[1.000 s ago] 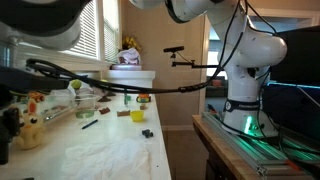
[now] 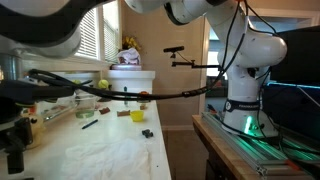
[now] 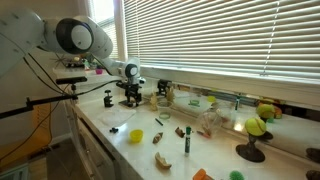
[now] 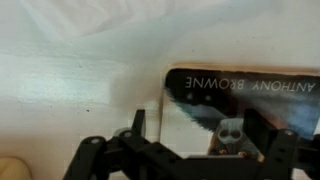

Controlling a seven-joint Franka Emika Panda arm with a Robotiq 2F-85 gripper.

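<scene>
In the wrist view a dark-covered book lies flat, with "ANTHONY BROWNE" printed along its edge and an animal's face on the cover. My open gripper is over the book's near part and hides some of the cover. Part of the book's cover, with the animal's face, shows between its fingers. At the left edge of exterior view 1 the gripper points down beside the white cloth. The book is not clear in either exterior view.
A white cloth lies flat on the counter, its edge also showing in the wrist view. A yellow cup and a small black object stand beyond it. Several small items are spread along the counter toward the window.
Over the last second my gripper has moved to the right in exterior view 1, coming further into the picture from the left edge. The cloth and cup have stayed put.
</scene>
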